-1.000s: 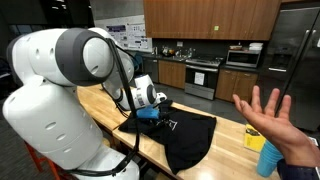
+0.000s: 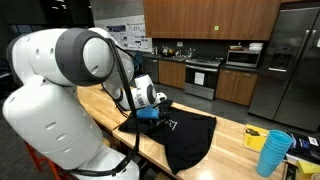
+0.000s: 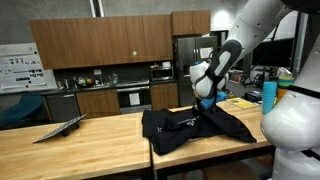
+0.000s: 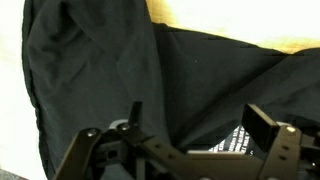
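Observation:
A black cloth [image 2: 193, 140] lies spread and wrinkled over the wooden table, with folds running through it in the wrist view. My gripper stands open over the cloth, its two dark fingers well apart. Below and between them shows dark fabric, along with a small white patch [image 4: 236, 141] with dark printed lines. From outside, the white and blue wrist of the arm [image 3: 207, 85] hangs low over the cloth; the fingertips are too small and dark there to tell whether they touch it.
Blue cups [image 2: 273, 153] stand at the table's right end, near a yellow object [image 2: 256, 137] and other items. Bare wood [image 3: 75, 150] stretches across the table's other side. Kitchen cabinets and a fridge [image 2: 286, 68] stand far behind.
A person's hand that was in front of the blue cups at the right one second ago is gone from view. The arm and the cloth look unmoved.

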